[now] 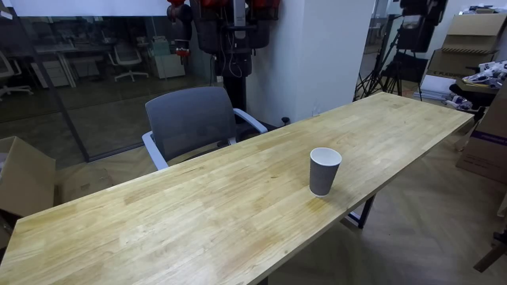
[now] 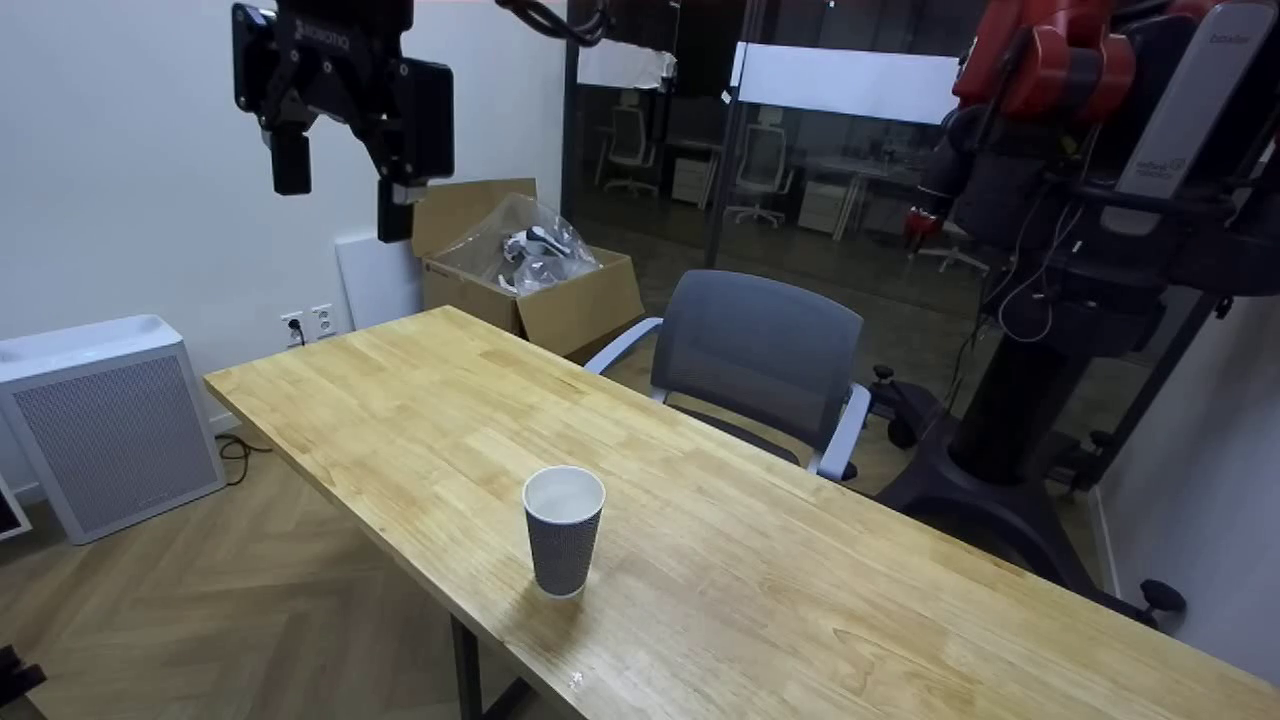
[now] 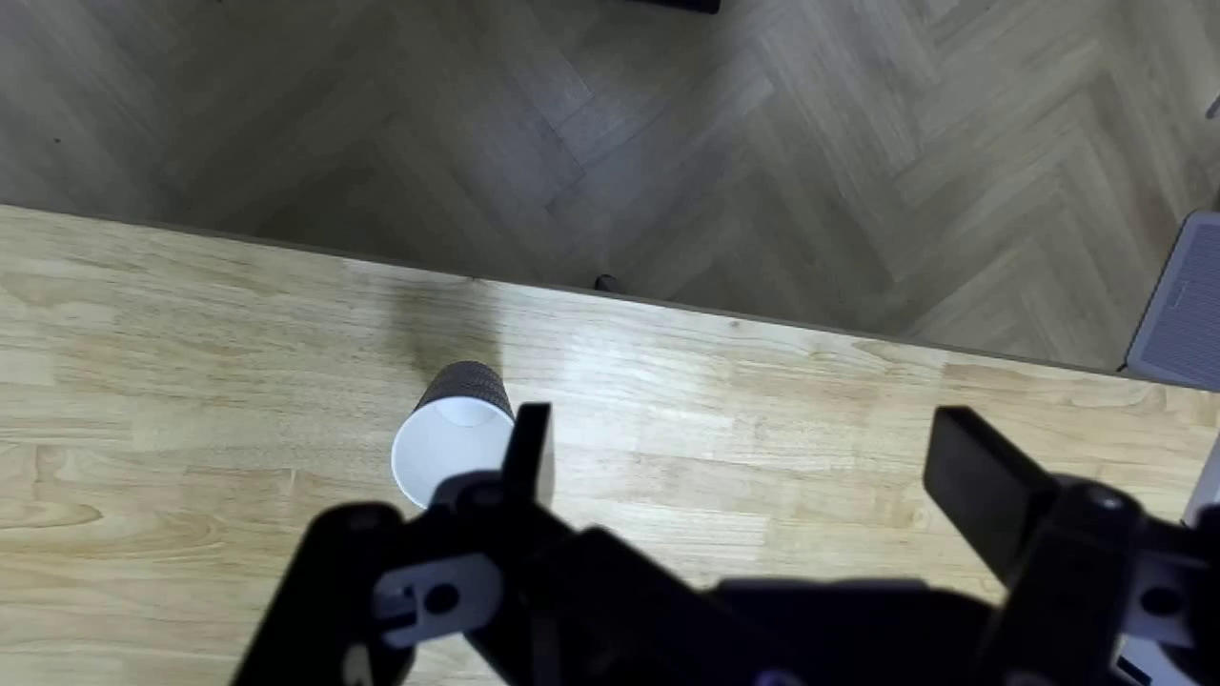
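A grey ribbed paper cup (image 1: 323, 176) with a white inside stands upright on the wooden table (image 1: 199, 223), close to one long edge. In the second exterior view the cup (image 2: 563, 546) is well below my gripper (image 2: 343, 199), which hangs high in the air, apart from it. Seen from the wrist, the cup (image 3: 463, 389) lies beyond the left finger, part of its rim covered by it. The gripper is open, its fingers wide apart, and only bare table shows between them.
An office chair (image 2: 762, 348) stands against the table's other long side. An open cardboard box (image 2: 588, 306) sits past the table's far end, with an air purifier (image 2: 114, 426) on the floor nearby. The rest of the tabletop is clear.
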